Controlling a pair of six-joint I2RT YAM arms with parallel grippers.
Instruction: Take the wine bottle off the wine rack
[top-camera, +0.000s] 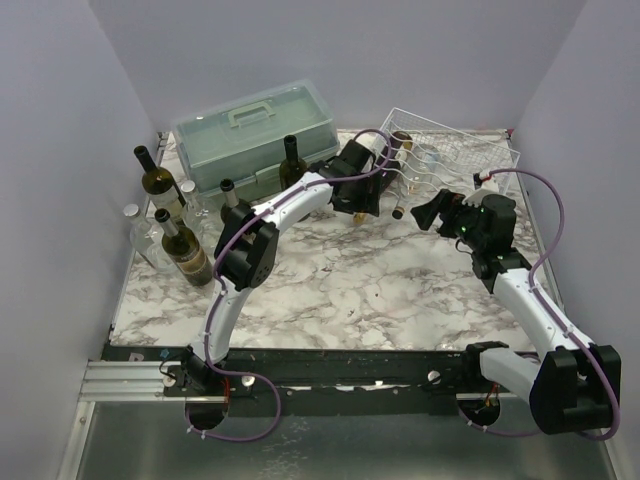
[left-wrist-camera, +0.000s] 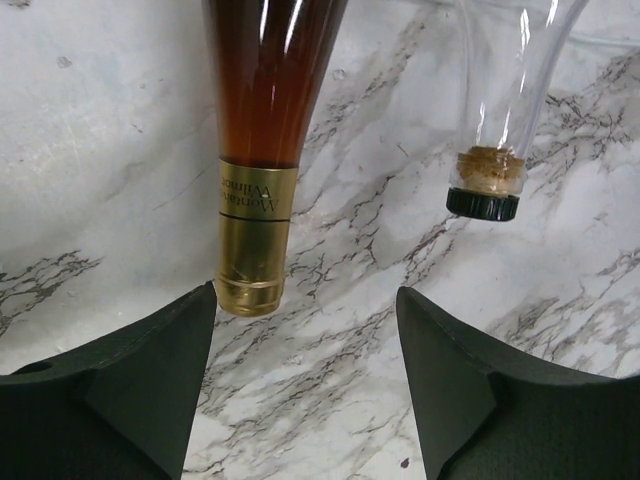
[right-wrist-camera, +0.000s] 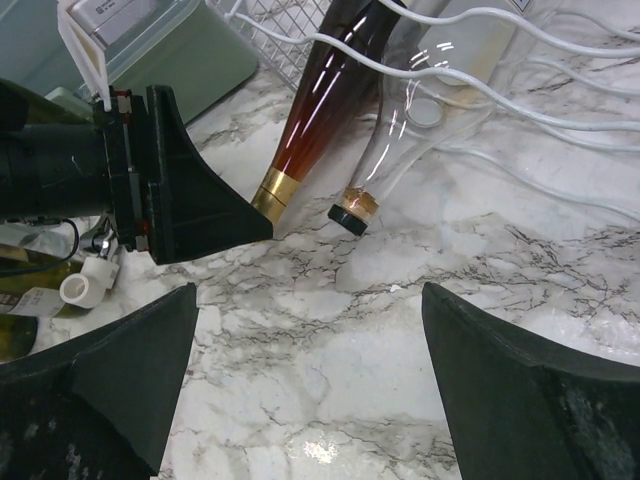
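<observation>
A brown wine bottle (right-wrist-camera: 330, 100) with a gold-capped neck (left-wrist-camera: 254, 230) lies in the white wire rack (top-camera: 465, 150), beside a clear bottle (right-wrist-camera: 410, 130) with a cork. My left gripper (top-camera: 363, 210) is at the gold neck; the left wrist view shows the cap between its fingertips, but whether they grip it is unclear. My right gripper (top-camera: 435, 210) stands open right of the left one, just in front of the rack, with only marble between its fingers.
A green lidded box (top-camera: 250, 140) is at the back left. Several bottles (top-camera: 180, 250) stand along the left side. The marble table (top-camera: 330, 300) is clear in the middle and front.
</observation>
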